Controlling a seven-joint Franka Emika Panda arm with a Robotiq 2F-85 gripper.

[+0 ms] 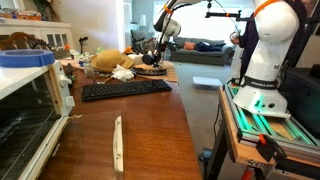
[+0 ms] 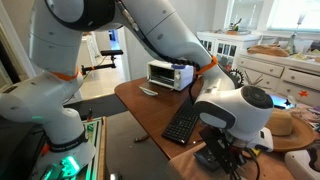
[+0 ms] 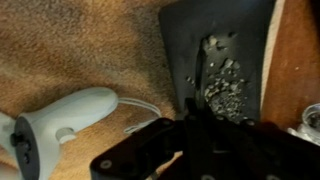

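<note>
A black tray or pan point(image 3: 225, 50) holding pale, crumb-like bits point(image 3: 225, 88) fills the upper right of the wrist view, lying on a tan cloth. My gripper is over its lower part, shut on a dark slender object point(image 3: 203, 72) that extends over the pan; what it is cannot be made out. The far end of the table holds my gripper point(image 1: 154, 62) in the first exterior view, small and low. From the second exterior view, the white arm hides much of my gripper and the pan.
A white device point(image 3: 75, 112) with a thin cord lies left of the pan. A black keyboard point(image 1: 125, 89) and a tan hat point(image 2: 270, 118) are nearby. The brown tabletop point(image 1: 150, 130) is mostly bare towards the first camera, apart from a pale strip point(image 1: 118, 148).
</note>
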